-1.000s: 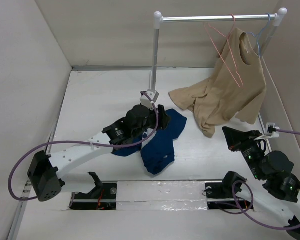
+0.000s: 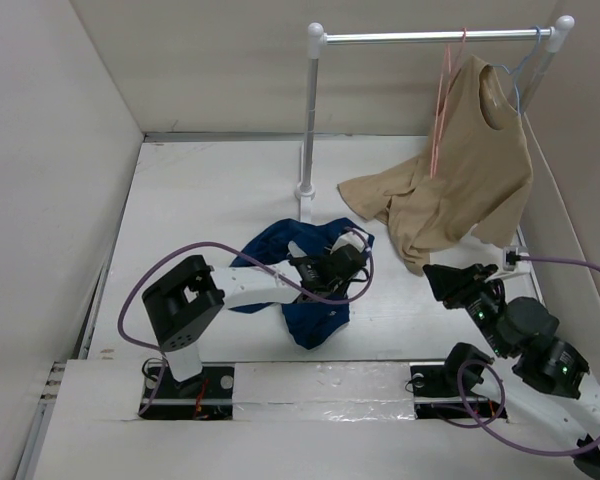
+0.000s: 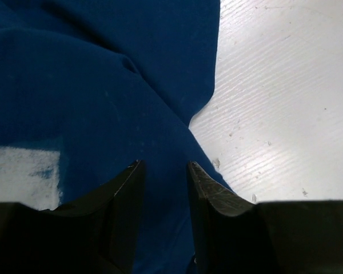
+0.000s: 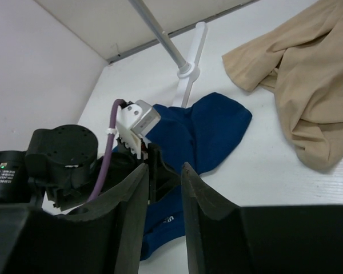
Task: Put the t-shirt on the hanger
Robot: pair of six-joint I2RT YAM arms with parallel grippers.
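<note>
A navy t shirt [image 2: 315, 325] with a white patch [image 3: 23, 171] lies crumpled on the white table. My left gripper is part open, low over the shirt, fingertips apart with the cloth beneath them; whether it touches is unclear. My right gripper hangs open at the front right, nothing between its fingers. A pink hanger [image 2: 442, 100] hangs on the rail [image 2: 410, 38] at upper right, beside a blue hanger [image 2: 517, 80].
A tan shirt [image 2: 480, 170] hangs from the rail, its lower part draped on the table at right. The rack's post [image 2: 310, 120] and foot stand behind the navy shirt. The table's left side is bare.
My left gripper has moved right and down over the navy shirt. My right gripper has shifted slightly left. The pink hanger has swung and turned.
</note>
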